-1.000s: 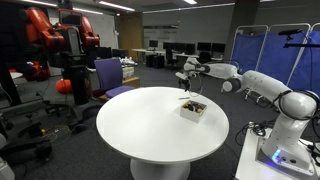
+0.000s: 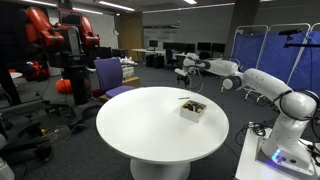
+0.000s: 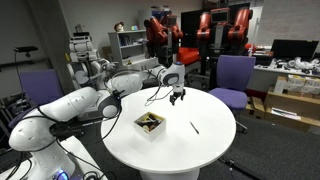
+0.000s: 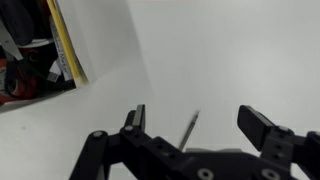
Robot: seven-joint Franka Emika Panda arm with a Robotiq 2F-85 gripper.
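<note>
My gripper is open, its dark fingers spread wide with nothing between them. In the second exterior view the gripper hangs above the far part of the white round table. A thin dark pen-like stick lies on the tabletop below, seen in the gap between the fingers in the wrist view. From the second exterior view a dark stick shows on the table's right half. The open box with light walls stands on the table, filled with mixed dark items; its corner shows at the wrist view's upper left.
Most of the white round table is bare. A purple chair stands close to the table's far edge. Another robot, black and red, stands off to the left, away from the table.
My arm's end has shifted slightly near the table's far side, above the tabletop. The box and table have stayed put.
</note>
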